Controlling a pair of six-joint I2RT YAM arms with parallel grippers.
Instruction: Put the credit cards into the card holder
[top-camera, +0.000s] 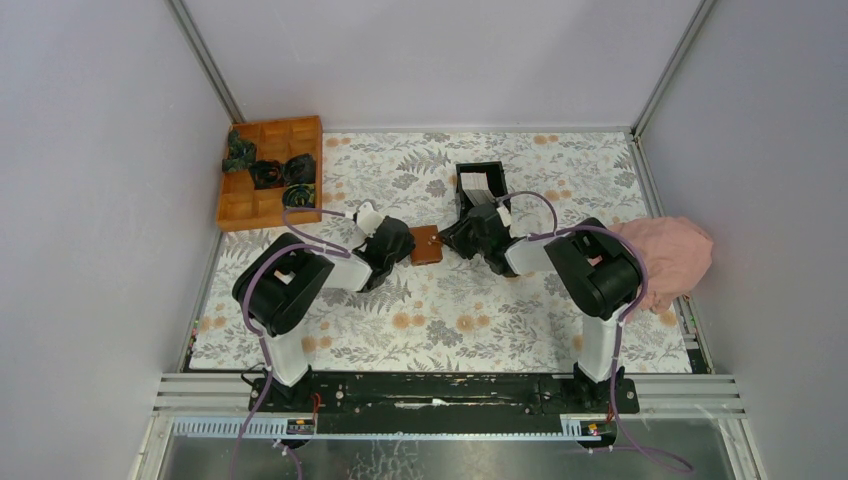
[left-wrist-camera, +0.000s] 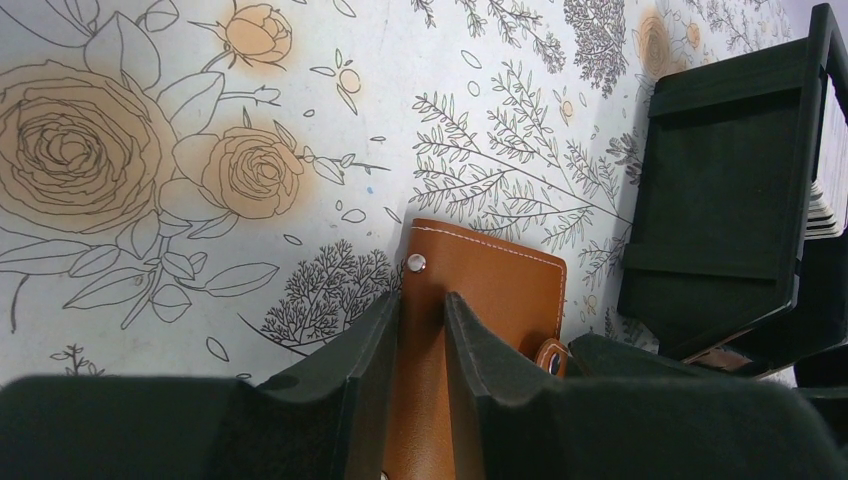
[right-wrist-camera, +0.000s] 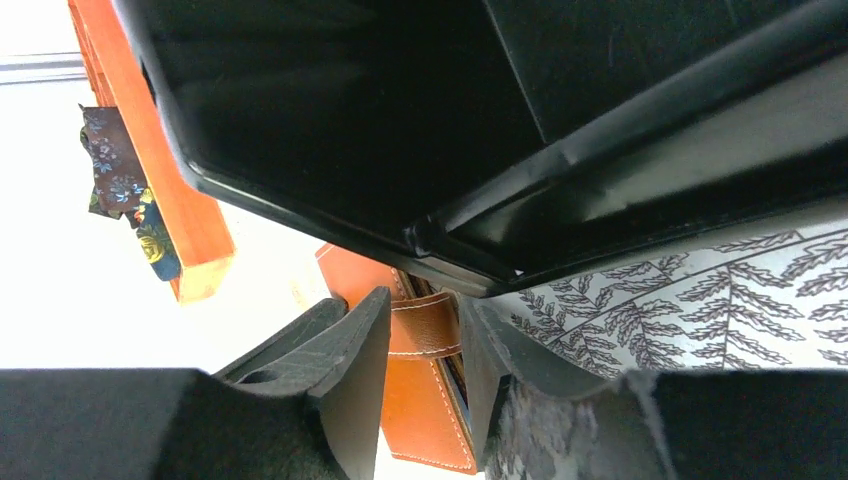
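The brown leather card holder (top-camera: 426, 247) lies on the table between my grippers. In the left wrist view, my left gripper has its fingertips at the holder's left edge (left-wrist-camera: 500, 280), one on the leather. In the right wrist view, my right gripper is at the holder's strap (right-wrist-camera: 428, 328), fingers part open around it; whether it grips cannot be told. Behind them stands a black box (top-camera: 462, 172) with white cards (top-camera: 476, 184) in it, the cards also visible at the edge of the left wrist view (left-wrist-camera: 830, 190).
A wooden compartment tray (top-camera: 240, 205) with dark rolled items stands at the back left. A pink cloth (top-camera: 670, 255) lies at the right edge. The front middle of the table is clear. The black box sits very close above the right gripper.
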